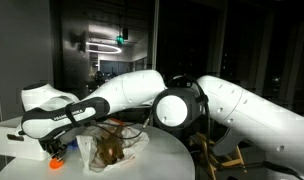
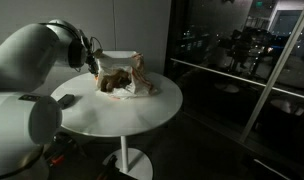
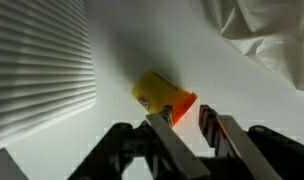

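A small yellow-orange bottle with an orange-red cap (image 3: pixel 180 104) lies on its side on the white table in the wrist view. My gripper comes in from the bottom edge with its fingers apart. The cap end is right at the fingertips; whether they touch it I cannot tell. In exterior view 1 the orange object (image 1: pixel 56 164) rests on the tabletop, just under my gripper (image 1: pixel 56 151). The bottle is hidden in exterior view 2.
A white ribbed box (image 1: pixel 20 140) stands close to the gripper. To the other side is a crumpled white bag (image 1: pixel 97 150) with brown contents (image 1: pixel 110 148). Bare tabletop (image 2: pixel 112 118) stretches beyond the bag.
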